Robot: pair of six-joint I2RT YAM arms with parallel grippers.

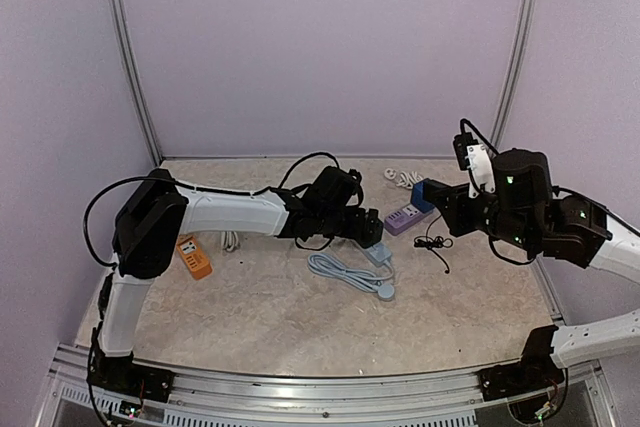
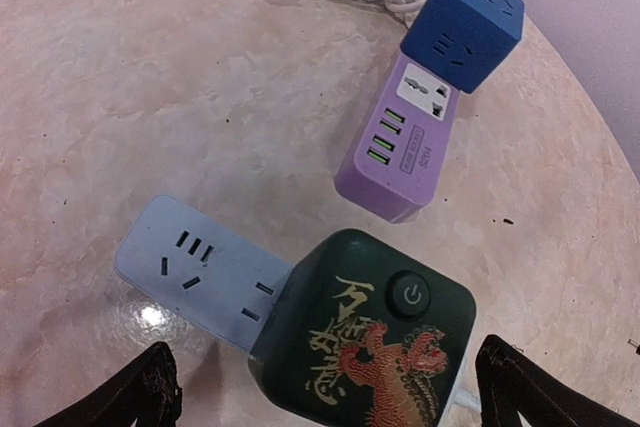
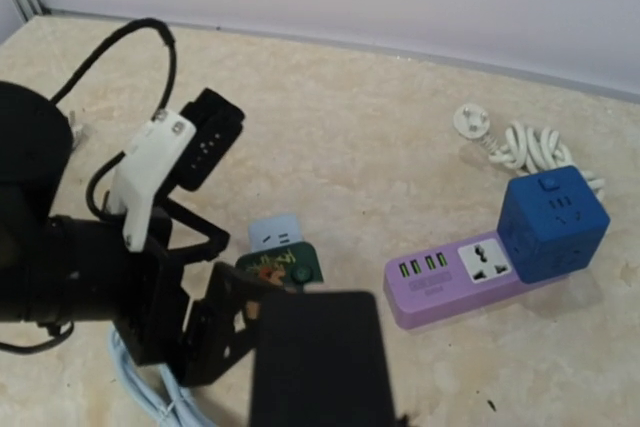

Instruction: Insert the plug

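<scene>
A dark green cube [image 2: 360, 332] with a power button and a dragon print sits on the light blue power strip [image 2: 200, 259]. Its two sides are flanked by the fingers of my left gripper, which is open; whether they touch it cannot be told. From the top, that gripper [image 1: 368, 225] hides most of the cube. My right gripper [image 1: 452, 209] is shut on a black plug [image 3: 322, 362], held above the table to the right of the cube. From it a thin black cable [image 1: 433, 243] hangs down. The plug's prongs are not visible now.
Behind the cube lies a purple strip [image 3: 450, 282] with a blue cube [image 3: 553, 222] on its far end. White cable [image 3: 535, 147] is coiled beyond. An orange strip [image 1: 193, 257] lies at left, and pale blue cable [image 1: 342, 269] in front. The front table is otherwise clear.
</scene>
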